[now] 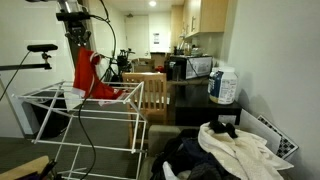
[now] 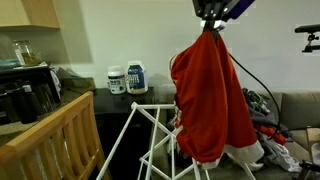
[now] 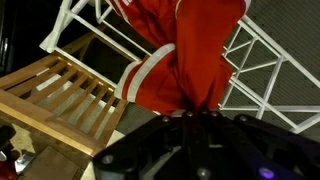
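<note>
A red garment (image 1: 88,75) with white stripes hangs from my gripper (image 1: 82,45) above the white drying rack (image 1: 132,116). In exterior view 2 the red garment (image 2: 212,100) drops in a long fold from the gripper (image 2: 210,27) at the top edge, its lower part reaching the rack's bars. The wrist view shows the red cloth (image 3: 202,50) bunched at the fingers and spread over the rack (image 3: 265,102) below. My gripper is shut on the garment; the cloth hides the fingertips there.
A wooden chair (image 1: 150,92) stands right behind the rack. Dark clothes (image 1: 185,155) and a white towel (image 1: 240,150) lie piled at the front right. White tubs (image 1: 224,86) stand on the dark counter.
</note>
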